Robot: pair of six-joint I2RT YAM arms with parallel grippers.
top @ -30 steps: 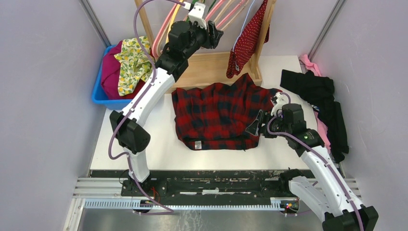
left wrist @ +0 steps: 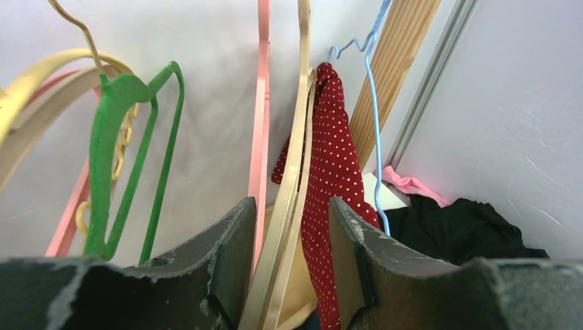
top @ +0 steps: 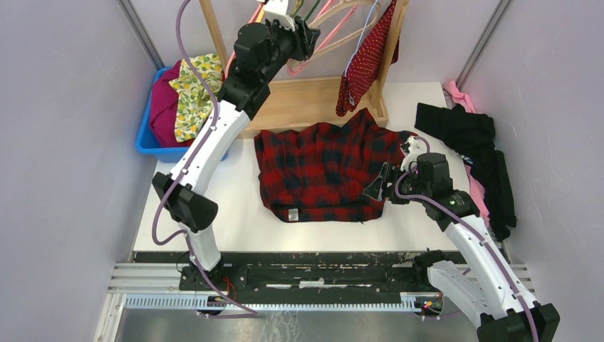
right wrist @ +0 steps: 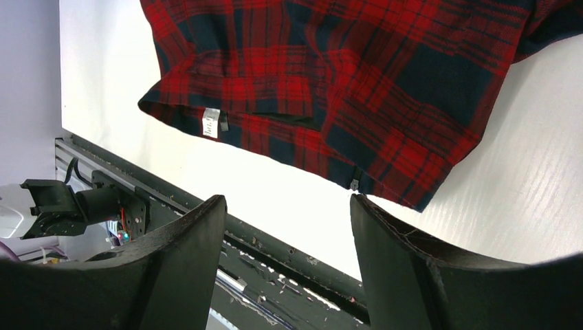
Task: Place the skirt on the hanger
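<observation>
The red and dark plaid skirt (top: 320,171) lies spread in folds on the white table, its waistband and white label (right wrist: 211,122) toward the front edge. Up at the rack, my left gripper is partly open around a beige hanger (left wrist: 283,227), which runs between its fingers nearer the left one. A pink hanger (left wrist: 260,124) hangs just behind it. At the skirt's front right corner, my right gripper (top: 377,187) is open. In the right wrist view only bare table and the dark front rail show between its fingers.
A green hanger (left wrist: 110,151) hangs left of the gripper. To the right, a red dotted garment (top: 367,64) hangs by the wooden post. A blue bin (top: 147,135) of cloth stands at left; black clothing (top: 470,142) lies at right. Free table shows ahead of the skirt.
My left gripper has moved left and slightly back along the rack. The hangers beside it have shifted and spread. The right arm and the skirt look unmoved.
</observation>
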